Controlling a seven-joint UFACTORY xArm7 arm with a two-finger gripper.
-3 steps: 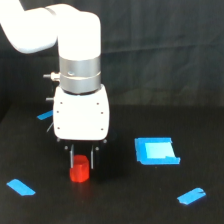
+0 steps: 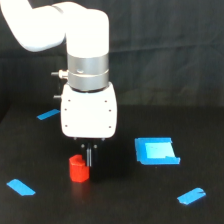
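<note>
A small red block [image 2: 78, 170] rests on the black table in the camera view, with its top edge looking slanted. My white gripper [image 2: 89, 156] hangs down from the arm just above it, slightly to its right. Its thin dark fingers are close together near the block's upper right corner, and no part of the block shows between them. Whether the fingertips touch the block is hard to make out.
To the right lies a square outlined in blue tape with a pale centre [image 2: 158, 150]. Blue tape strips mark the table at front left [image 2: 20, 187], front right [image 2: 191, 196] and back left [image 2: 48, 114]. Most of the black surface is clear.
My gripper has shifted a little to the right. Its fingers, spread on either side of the block before, have come together. The block now looks turned or tilted.
</note>
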